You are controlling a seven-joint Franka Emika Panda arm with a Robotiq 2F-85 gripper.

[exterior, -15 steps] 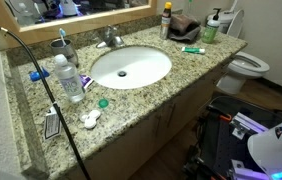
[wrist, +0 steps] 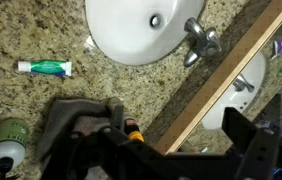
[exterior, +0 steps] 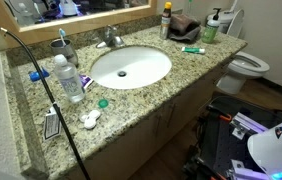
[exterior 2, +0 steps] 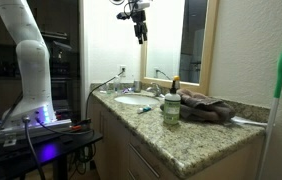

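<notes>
High above the counter, my gripper point(exterior 2: 139, 38) hangs open, pointing down, with nothing visible between its fingers. Two dark fingers point(wrist: 243, 145) stand wide apart along the lower edge of the wrist view. Below lies a green and white tube point(wrist: 44, 68), flat on the granite near the sink point(exterior: 131, 68). A brown-grey towel point(wrist: 69, 118) lies crumpled by the mirror side, partly covered by a finger in the wrist view. An orange-topped bottle point(exterior: 166, 20) stands beside it. The green pump bottle point(exterior 2: 172, 105) is upright at the counter's end.
Past the sink stand a clear bottle point(exterior: 71, 82) and a cup point(exterior: 65, 50). Small white items point(exterior: 91, 118) and a green round piece point(exterior: 103, 103) lie nearby. The faucet point(exterior: 110, 38) rises behind the basin, and the mirror frame point(exterior 2: 207, 45) borders the counter's back.
</notes>
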